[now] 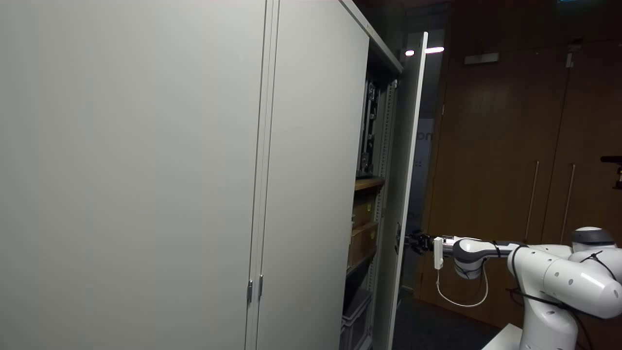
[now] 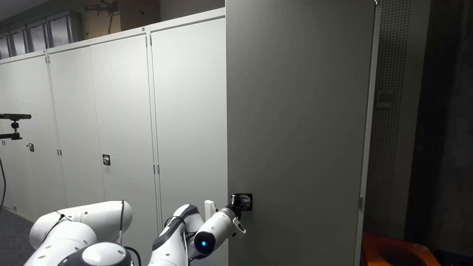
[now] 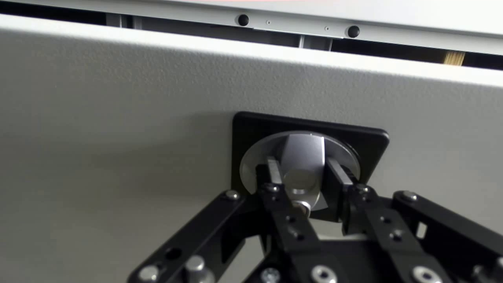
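A grey cabinet door (image 2: pixel 301 111) stands ajar, swung outward, with a gap along its free edge. Near that edge sits a silver handle (image 3: pixel 302 162) on a round recess in a black plate (image 3: pixel 372 134). My gripper is shut on the handle, one finger on each side of it in the wrist view. In exterior view 1 the gripper (image 1: pixel 418 242) reaches the door (image 1: pixel 411 134) from the right, and the handle is mostly hidden there. Exterior view 2 shows the black plate (image 2: pixel 249 202) partly covered by my gripper (image 2: pixel 236 203).
Inside the cabinet are cardboard boxes (image 1: pixel 362 242), a wooden shelf (image 1: pixel 368 183) and a grey bin (image 1: pixel 355 321). Neighbouring cabinet doors (image 2: pixel 119 97) look closed. An orange object (image 2: pixel 394 250) stands on the floor right of the door. Wooden doors (image 1: pixel 495 146) stand behind the arm.
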